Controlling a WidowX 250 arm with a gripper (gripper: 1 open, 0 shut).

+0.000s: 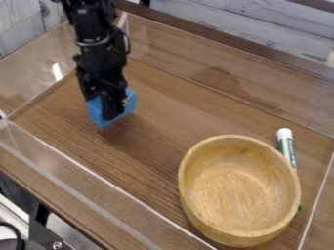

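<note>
My gripper (102, 98) hangs down from the black arm at the upper left, shut on a small blue object (113, 108) at table level. The fingers hide part of the object, so its exact shape cannot be told.
A large light wooden bowl (239, 189) sits at the lower right. A white and green tube (286, 146) lies upright in view at the right, behind the bowl. The middle and back of the wooden table (183, 78) are clear.
</note>
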